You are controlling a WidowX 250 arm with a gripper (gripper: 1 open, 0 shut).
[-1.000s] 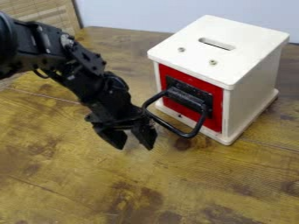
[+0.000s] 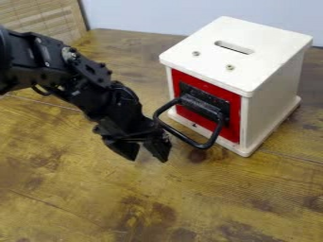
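A white wooden box [image 2: 269, 95] with a slot and two screws on top stands at the right, its front a red panel [image 2: 190, 83] carrying a black mount with a looped black handle [image 2: 205, 141] that sticks out toward the lower left. My black gripper [image 2: 139, 149] hangs low over the table just left of the handle's end, fingers pointing down and apart, with nothing seen between them.
The wooden table [image 2: 89, 208] is otherwise bare across the front and right. A light wooden board [image 2: 38, 21] stands at the back left, and a white wall runs behind the box.
My arm has shifted very slightly, its upper part a little lower. The box and handle have not moved.
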